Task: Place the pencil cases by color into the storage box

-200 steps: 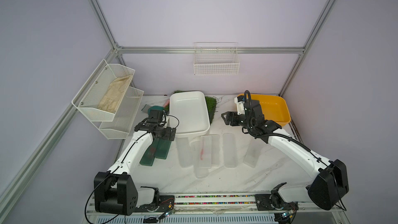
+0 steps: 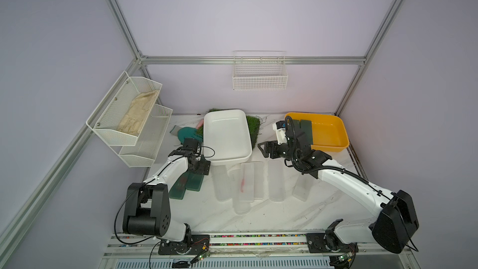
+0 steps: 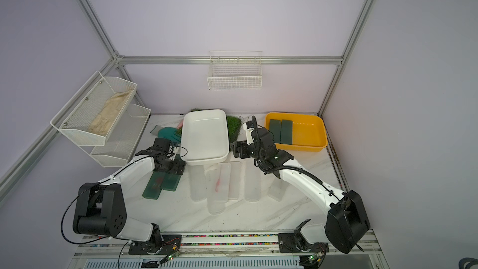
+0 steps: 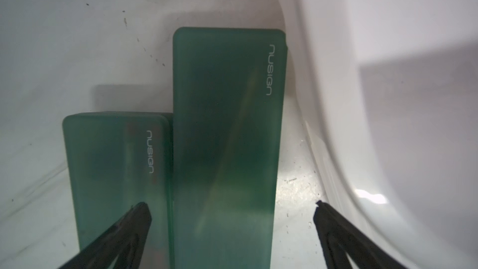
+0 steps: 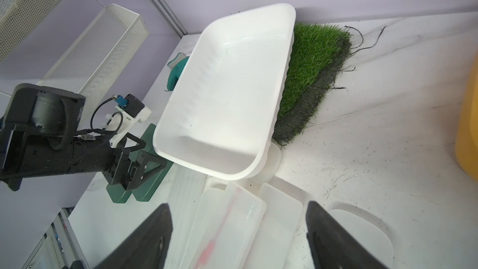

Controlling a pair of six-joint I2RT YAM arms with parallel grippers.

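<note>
Two green pencil cases lie side by side at the left of the white box; my left gripper hovers open over them, empty. Several clear pencil cases lie in the front middle and right. The orange box at the back right holds two green cases. My right gripper hangs above the table between the boxes, fingers apart, nothing between them.
An artificial grass mat lies under and behind the white box. Wire shelves hang on the left wall. The front right of the table has a clear pencil case on it.
My left gripper has come slightly down and toward the front over the green cases. My right arm has moved left and forward, away from the orange box.
</note>
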